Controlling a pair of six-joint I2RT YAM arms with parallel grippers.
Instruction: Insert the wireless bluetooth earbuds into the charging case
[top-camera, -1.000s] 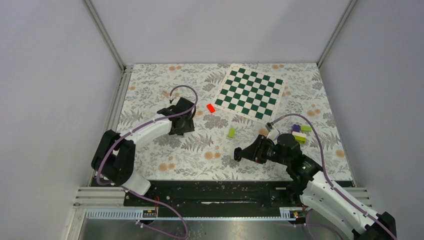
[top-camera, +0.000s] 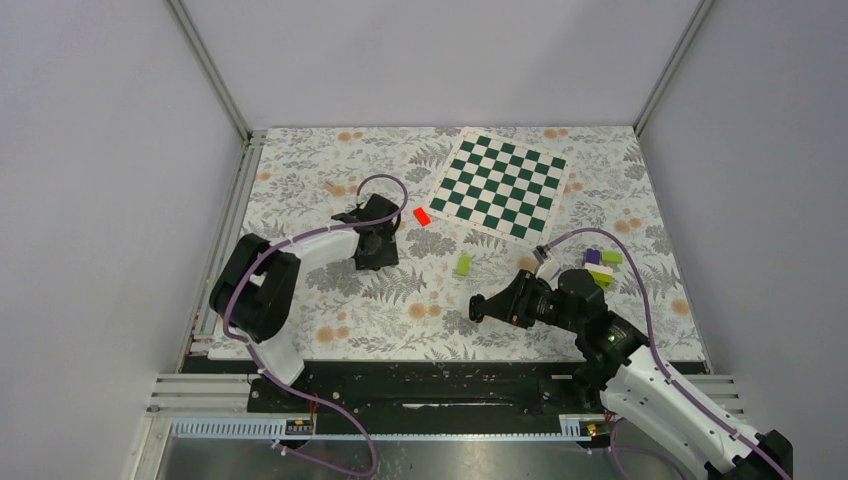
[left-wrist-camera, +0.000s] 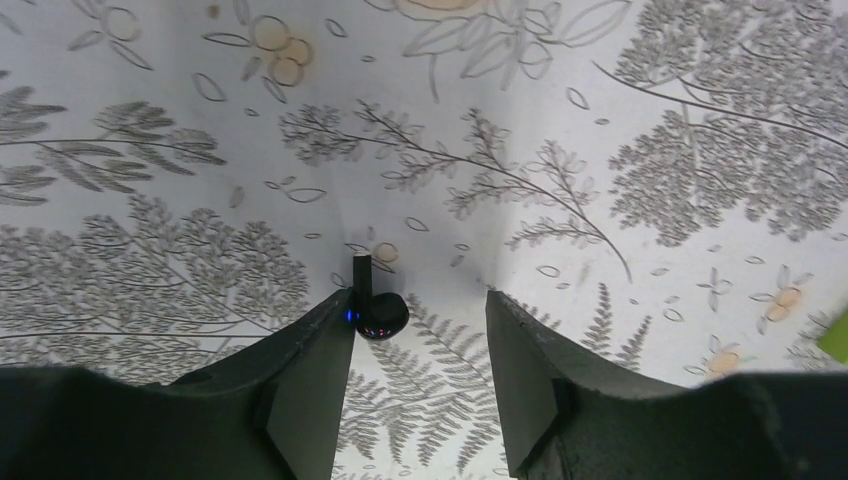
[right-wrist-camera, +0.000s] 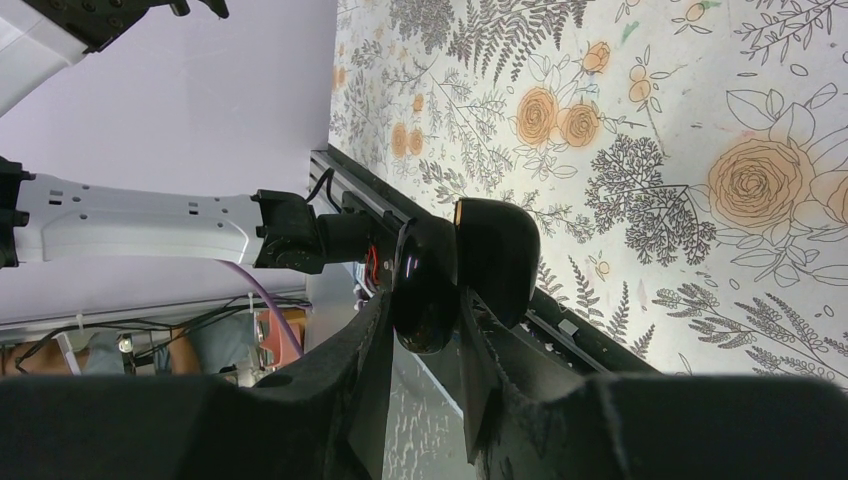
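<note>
A black earbud (left-wrist-camera: 382, 315) with its short stem lies on the floral mat, a small blue light showing on it. My left gripper is over it, part open, its left fingertip beside the earbud and a gap to the right finger. In the top view that gripper (top-camera: 375, 258) is over the left-middle of the mat. My right gripper is shut on the glossy black charging case (right-wrist-camera: 425, 280), whose lid (right-wrist-camera: 495, 255) appears raised; whether anything sits inside is hidden. In the top view the case (top-camera: 477, 308) is near the front middle.
A checkered board (top-camera: 497, 187) lies at the back. A red block (top-camera: 421, 216) and a green block (top-camera: 463, 265) lie between the arms, with several coloured blocks (top-camera: 600, 268) at the right. Much of the left mat is clear.
The left arm has shifted toward the right over the mat since a second ago. The right arm with the case is nearly unmoved.
</note>
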